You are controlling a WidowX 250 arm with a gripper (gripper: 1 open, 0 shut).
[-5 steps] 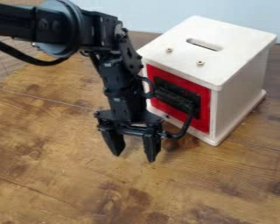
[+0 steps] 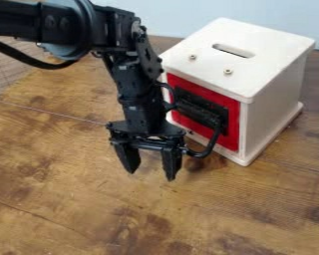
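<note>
My black gripper [image 2: 149, 159] hangs over the wooden table, fingers pointing down and spread apart, with nothing between them. It is to the front left of a pale wooden box [image 2: 269, 95], which has a slot and two screws on top and a red panel [image 2: 229, 139] on the side facing left. My arm and its cable hide part of that panel and the dark part on it.
Bare wooden table [image 2: 83, 219] fills the front and left. A pale wall stands behind the box, and a wire grid or mesh shows at the far left edge.
My gripper has shifted very slightly up. The box has not moved.
</note>
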